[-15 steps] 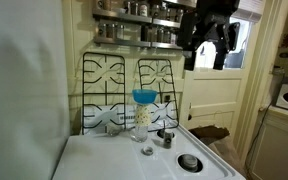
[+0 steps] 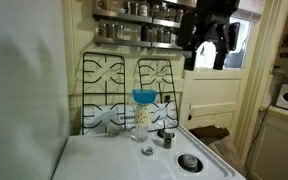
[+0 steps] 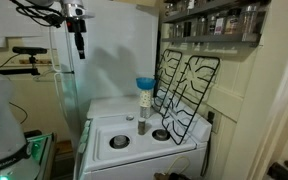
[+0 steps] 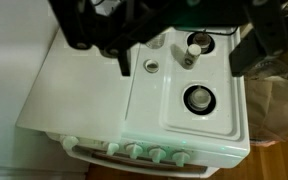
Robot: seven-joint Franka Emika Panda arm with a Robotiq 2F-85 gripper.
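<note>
High above the white stove point(image 2: 94, 160), my gripper point(image 2: 205, 62) hangs open and pointing down. In the wrist view the dark fingers point(image 4: 246, 52) stand wide apart at the top, and I see nothing held between them. A blue bowl point(image 2: 144, 97) sits on top of a pale patterned container point(image 2: 141, 118) at the back of the stove. In front of these stands a small jar with a light lid point(image 4: 192, 55). A small round metallic piece point(image 4: 151, 66) lies on the stovetop to the jar's left. All of them are well below the gripper.
Two black burner grates point(image 2: 104, 92) lean upright against the back wall. Bare burners point(image 4: 199, 98) show on the stove's right side. Shelves of jars point(image 3: 214, 22) hang above. A brown paper bag point(image 4: 272, 105) stands beside the stove. The left stovetop is clear.
</note>
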